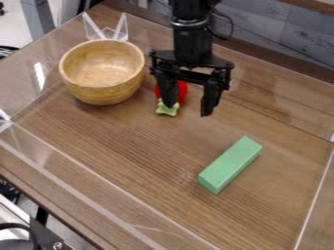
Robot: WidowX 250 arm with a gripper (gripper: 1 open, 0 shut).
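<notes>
The black gripper (190,78) hangs over the middle back of the wooden table, its fingers spread to either side above a red object (173,91), which it partly hides. A small pale-green piece (169,109) lies just below the red object, seeming to touch it. Whether anything is between the fingers is hard to tell.
A tan bowl (102,77) sits at the back left, with a clear, spiky object (109,28) behind it. A green block (229,163) lies at the front right. The front left of the table is clear.
</notes>
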